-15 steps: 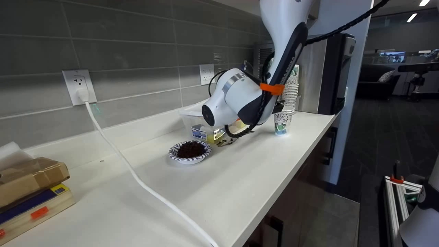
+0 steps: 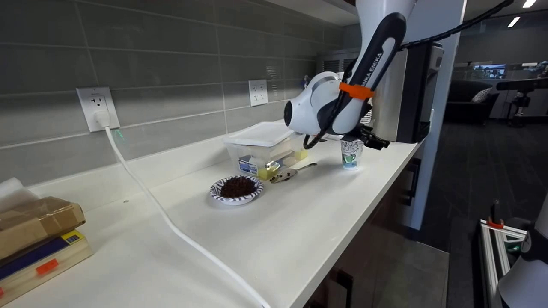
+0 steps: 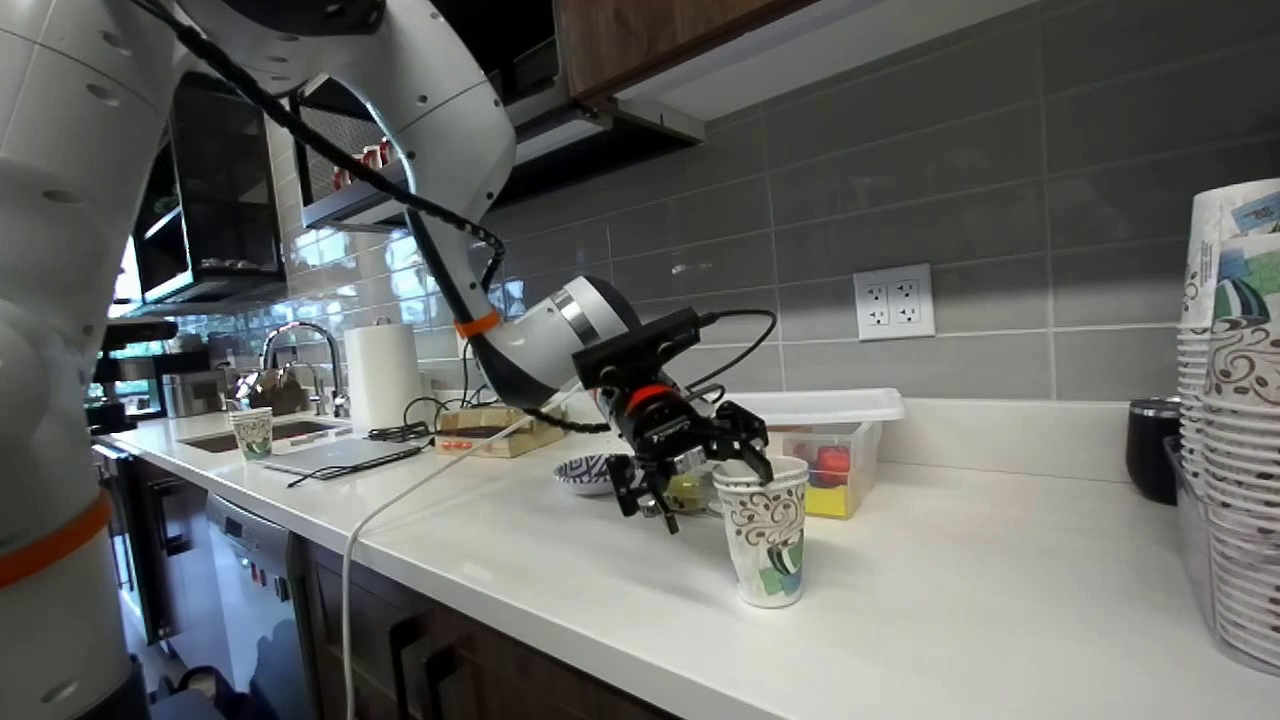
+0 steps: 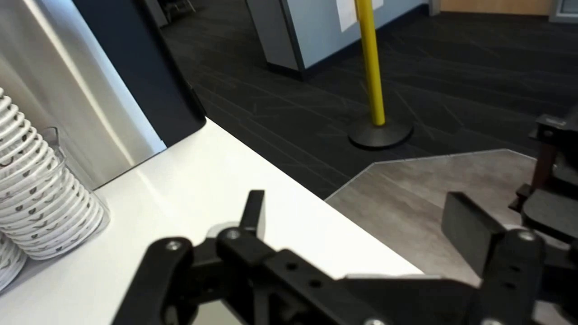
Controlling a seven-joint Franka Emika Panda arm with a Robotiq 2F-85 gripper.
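My gripper is open, its two fingers well apart with no object seen between them. A patterned paper cup point(image 3: 768, 534) stands upright on the counter. In exterior view 2 the gripper point(image 3: 705, 486) hangs tilted beside the cup's rim, one finger overlapping the rim in the picture; contact cannot be told. The cup point(image 2: 351, 155) shows just below the gripper point(image 2: 373, 139) in exterior view 1. A patterned bowl point(image 2: 236, 200) holds dark brown bits. Near it lies a metal scoop point(image 2: 285, 175).
Behind the scoop stands a clear lidded bin point(image 2: 257, 154). Stacked cups point(image 3: 1242, 480) and a dark tumbler point(image 3: 1153, 450) occupy the far end, near a steel appliance point(image 4: 70, 81). A white cable point(image 2: 180, 231) crosses the counter. The front counter edge is close to the cup.
The arm has swung toward the far end and counter edge, and its hand has turned, bringing the gripper into view above the cup. The bin's lid is now more exposed. Cup and bowl look unmoved.
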